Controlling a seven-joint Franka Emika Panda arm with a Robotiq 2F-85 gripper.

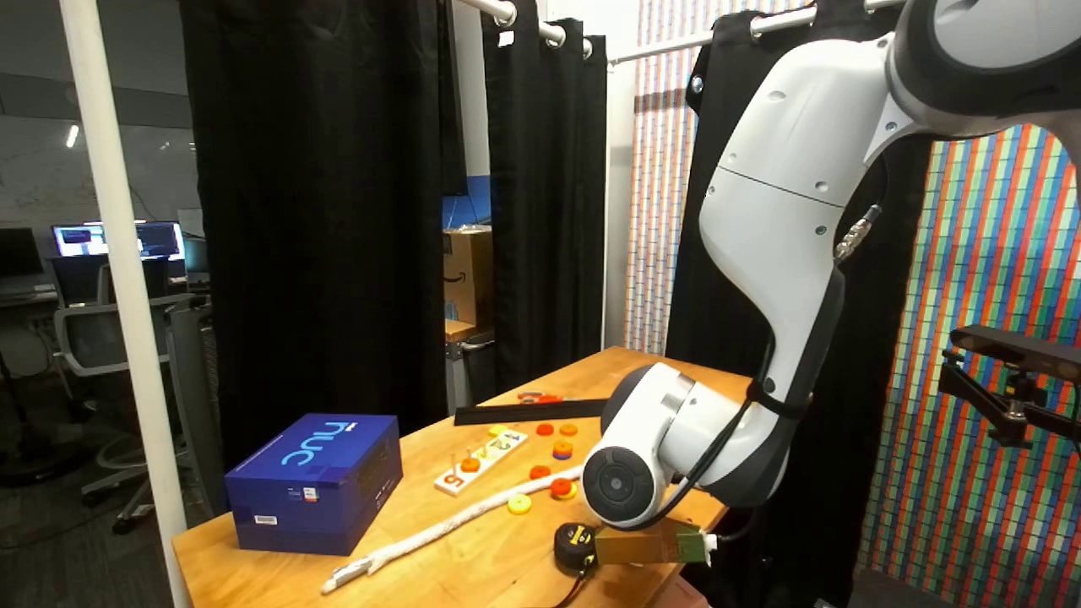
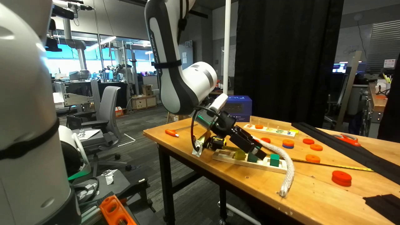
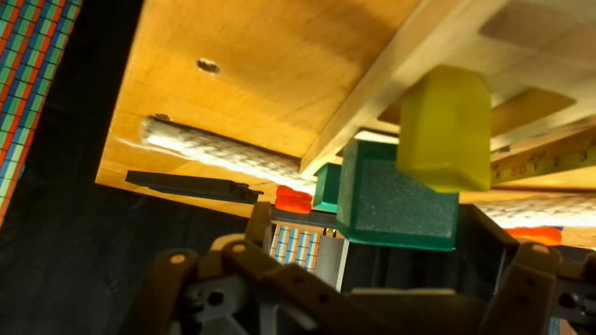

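My gripper is open, its two dark fingers set wide apart in the wrist view. Between them in that view appears a dark green block (image 3: 397, 204), with a yellow block (image 3: 445, 128) overlapping it. Both stand at a wooden tray with square recesses (image 3: 385, 78). In exterior view 2 the gripper (image 2: 259, 153) reaches down over this tray (image 2: 245, 163), right by the green block (image 2: 252, 157); contact cannot be made out. A second green block (image 2: 274, 160) sits in the tray farther right. The arm hides the gripper in exterior view 1.
White rope (image 2: 288, 174) curves close beside the tray. A tape measure (image 1: 575, 547), a numbered peg board (image 1: 481, 463), coloured discs such as a red stack (image 2: 341, 178), and a blue box (image 1: 314, 481) share the table. The near right tabletop in exterior view 2 is mostly free.
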